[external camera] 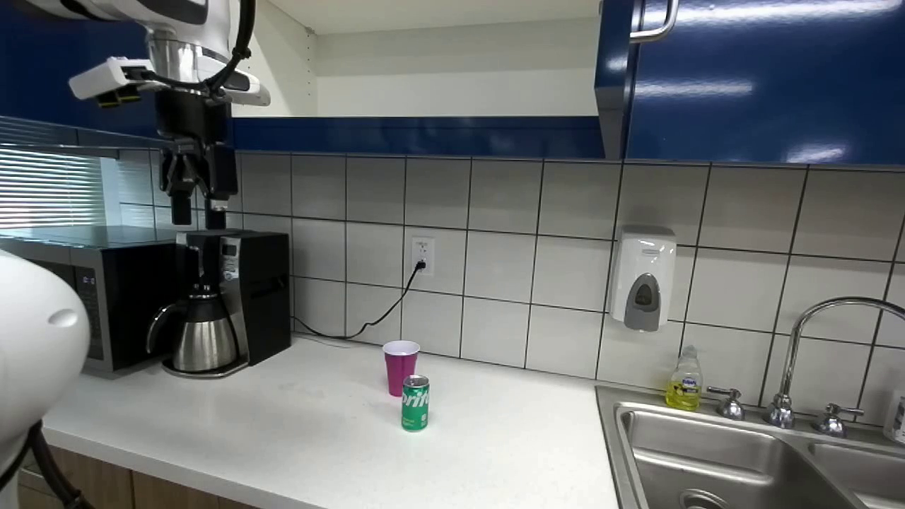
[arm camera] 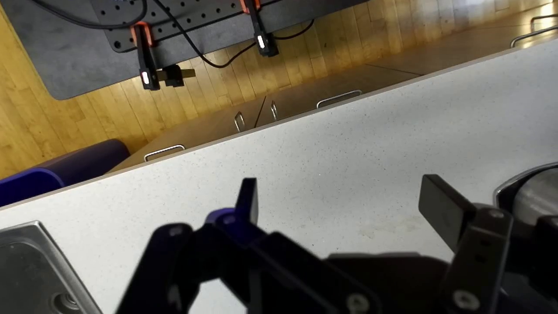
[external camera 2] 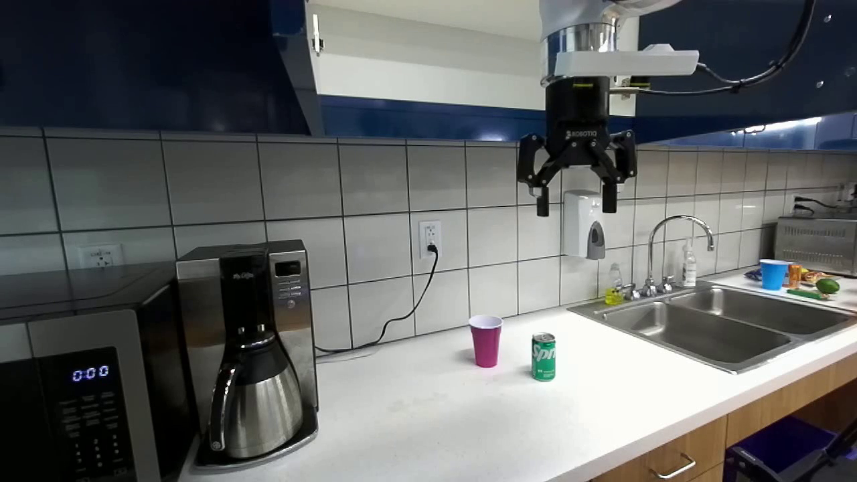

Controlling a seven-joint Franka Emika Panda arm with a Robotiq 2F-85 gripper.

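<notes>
My gripper [external camera 2: 576, 210] hangs high above the counter, open, with nothing between its fingers. On the white counter stands an upright green Sprite can [external camera: 415, 404]. Close by, a magenta cup [external camera 2: 486, 342] with a white inside stands upright, nearer the wall. Neither the can nor the cup shows in the wrist view, where bare counter [arm camera: 335, 178] lies beneath the spread fingers.
A coffee maker [external camera 2: 298, 277] with a steel carafe [external camera: 206, 343] and a microwave [external camera 2: 128, 377] occupy the counter's left end. To the right are the sink [external camera: 628, 458] and a yellow soap bottle [external camera: 684, 386]. An open cabinet [external camera: 458, 80] is overhead. Counter around the can is otherwise clear.
</notes>
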